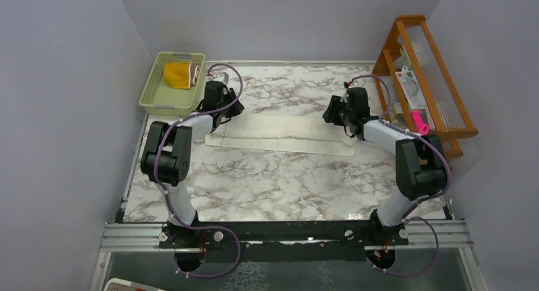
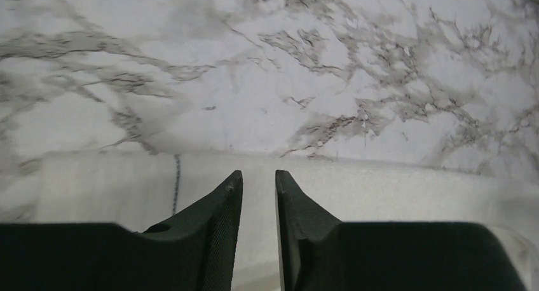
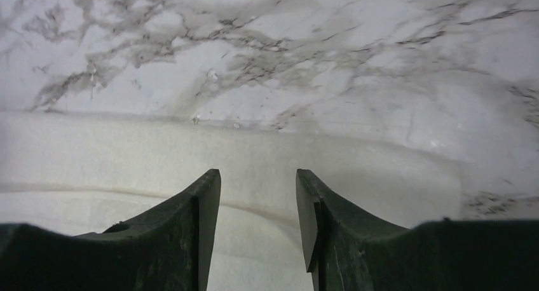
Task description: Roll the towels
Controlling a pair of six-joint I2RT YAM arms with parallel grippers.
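Observation:
A cream towel (image 1: 286, 145) lies lengthwise across the middle of the marble table, with a long fold running along it; a dark stitched line crosses its left part in the left wrist view. My left gripper (image 1: 234, 108) is over the towel's far left portion, fingers close together with a narrow gap (image 2: 259, 176); whether cloth is between them is unclear. My right gripper (image 1: 332, 110) hangs over the right end near the far edge, its fingers part open (image 3: 258, 176), with the towel visible below and between them and nothing visibly held.
A green basket (image 1: 149, 97) holding a yellow cloth stands at the back left. A wooden rack (image 1: 448, 81) stands along the right side. The front of the table (image 1: 286, 189) is clear.

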